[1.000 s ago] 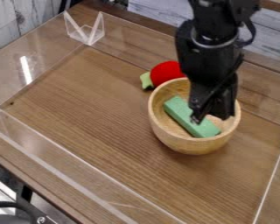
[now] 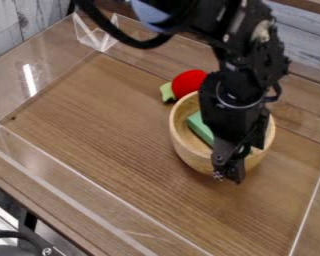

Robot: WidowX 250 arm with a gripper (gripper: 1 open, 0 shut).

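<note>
My black gripper [image 2: 234, 145] reaches down from the top over a light wooden bowl [image 2: 196, 150] right of centre, its open fingers low over the bowl's front half. A green block [image 2: 199, 127] lies in the bowl, mostly hidden behind the gripper. A red object with a green tip [image 2: 187, 84] sits just behind the bowl at the left.
The wooden table [image 2: 103, 140] is clear to the left and in front of the bowl. Its raised edges run along the back and the left side. A dark cable or part sits at the bottom left corner.
My gripper has moved down and toward the front into the bowl's area, now covering much of the green block. The bowl and red object look unmoved.
</note>
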